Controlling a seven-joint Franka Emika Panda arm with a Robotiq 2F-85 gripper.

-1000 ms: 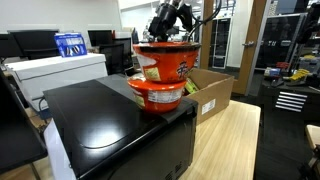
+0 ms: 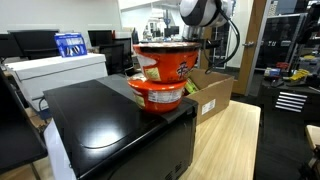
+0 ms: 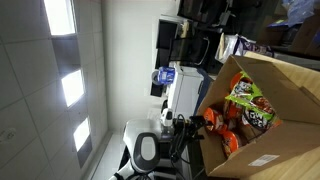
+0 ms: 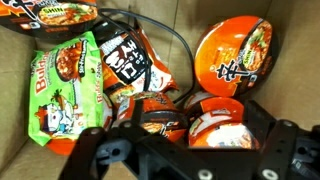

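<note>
In the wrist view my gripper is open over the inside of a cardboard box, with nothing held. Below it and between its fingers lie a red noodle cup [image 4: 218, 122] and another red-black cup [image 4: 160, 114]; the gap in height is hard to judge. A round-lidded noodle bowl [image 4: 232, 55] rests in the upper right, a green noodle packet [image 4: 68, 88] at left and a black-red packet [image 4: 128, 58] beside it. Exterior view 1 has two red bowls [image 2: 162, 97] stacked on a black surface, the arm [image 2: 207, 14] behind them.
The box [image 3: 285, 103] has its flaps up, and its walls surround the packages. A dark cable [image 4: 172, 28] crosses the box's inside. Bare wooden table [image 2: 232, 140] shows to the right in exterior view 1.
In exterior view 1 the arm has swung to the right, away from above the stacked bowls and toward the cardboard box. Both stacked bowls stay where they were.
</note>
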